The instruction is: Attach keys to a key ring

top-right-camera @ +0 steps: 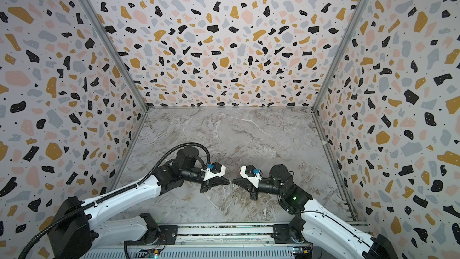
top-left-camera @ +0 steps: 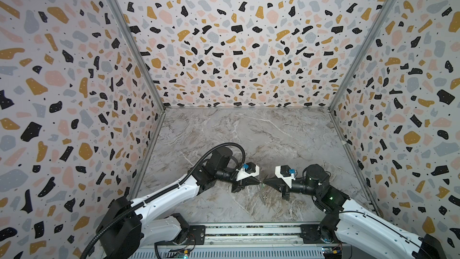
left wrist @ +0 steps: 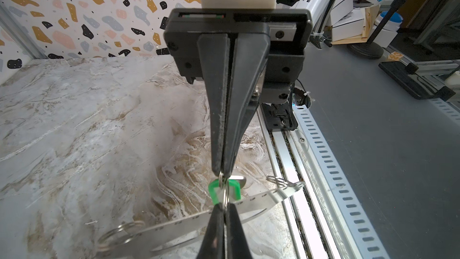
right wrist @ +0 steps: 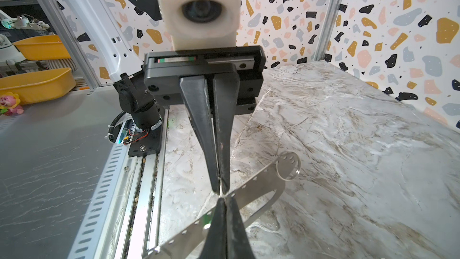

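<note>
My left gripper and right gripper meet nearly tip to tip above the table, both shut. In the left wrist view, thin wire of a small metal key ring (left wrist: pixel 226 192) shows at the left fingertips, and a ring edge sits at the opposite tips. Whether both pinch one ring or two cannot be told. A key with a green head (left wrist: pixel 235 189) hangs just behind the tips. Below the tips hangs a flat silver bar, tilted, with wire loops at its ends; the right wrist view shows the bar (right wrist: pixel 261 182) too.
The marble table (top-left-camera: pixel 249 129) is bare behind the arms. Metal rails (top-left-camera: pixel 249 230) run along its front edge. Patterned walls (top-left-camera: pixel 249 43) enclose the back and both sides.
</note>
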